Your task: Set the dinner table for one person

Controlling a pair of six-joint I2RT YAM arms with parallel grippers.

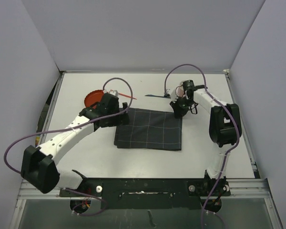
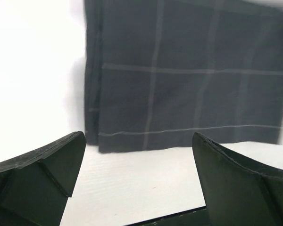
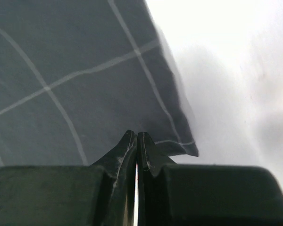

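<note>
A dark checked placemat [image 1: 148,131] lies flat in the middle of the table, its left edge doubled or layered in the left wrist view. My left gripper is open above that left part, nothing between its fingers. My right gripper is shut over the placemat's right side near a corner, with no object visible between its fingertips. A red plate [image 1: 92,97] sits at the back left, partly behind the left arm, with an orange utensil [image 1: 129,96] beside it. A blue knife [image 1: 154,95] lies behind the placemat.
A pale round item [image 1: 180,90] at the back right is mostly hidden by the right arm. The table [image 1: 148,164] is bare in front of the placemat and at both front sides.
</note>
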